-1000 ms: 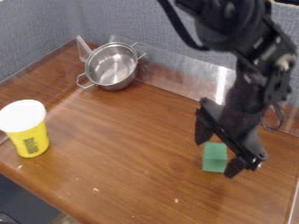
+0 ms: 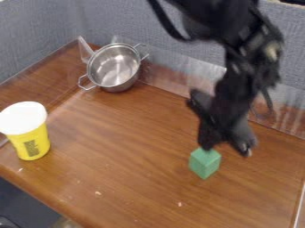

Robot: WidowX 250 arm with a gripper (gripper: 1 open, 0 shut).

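Note:
My gripper (image 2: 222, 135), dark and motion-blurred, is at the right of the camera view, just above a green block (image 2: 204, 163) on the wooden table (image 2: 119, 160). The blur hides its fingers, so whether they are open or shut is unclear. The block's top and front are visible below it.
A steel pot (image 2: 114, 67) with two handles stands at the back left. A white-topped yellow container (image 2: 30, 135) is at the left near edge. Grey walls and a clear strip border the back. The middle of the table is free.
My gripper has moved up from around the green block, uncovering more of it. The block now sits a little left of before and looks turned.

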